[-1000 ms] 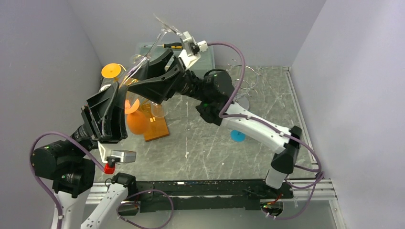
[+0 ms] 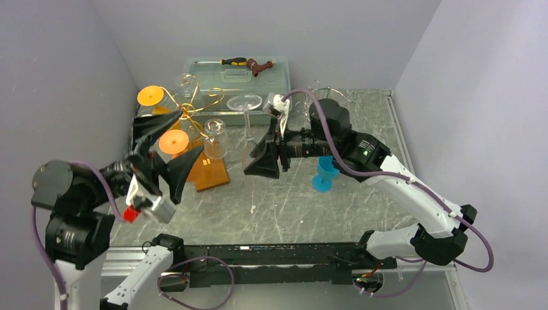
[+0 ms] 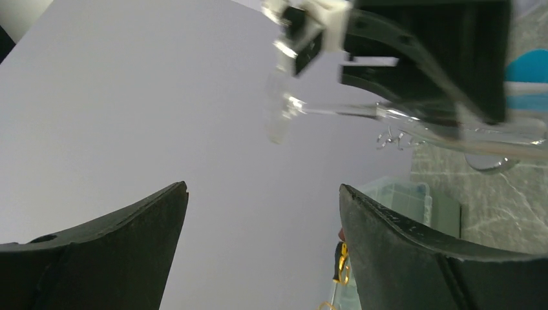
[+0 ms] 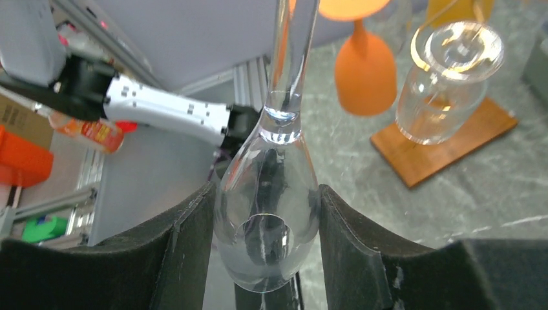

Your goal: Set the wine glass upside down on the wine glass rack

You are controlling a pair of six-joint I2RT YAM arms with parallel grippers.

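Note:
A clear wine glass [image 4: 268, 194] is held by its bowl, between the two fingers of my right gripper. Its round foot [image 2: 244, 103] points up toward the top camera, so the glass is upside down in the air. At the left of the top view stands the gold wine glass rack [image 2: 187, 111], with several clear, orange and yellow glasses on it. My left gripper [image 2: 186, 134] is open and empty, blurred, above the rack's near side. Parts of the rack are hidden beneath it.
A wooden board [image 2: 212, 175] lies by the rack. Behind is a lidded box [image 2: 274, 84] carrying a screwdriver. A blue goblet [image 2: 323, 175] stands right of centre, partly near my right arm, with a silver wire rack [image 2: 346, 98] behind. The front middle of the table is clear.
The right gripper has swung right, away from the left gripper, carrying the glass; the glass has tipped from slanted to more upright. The left gripper, earlier close around the glass, is now apart and open.

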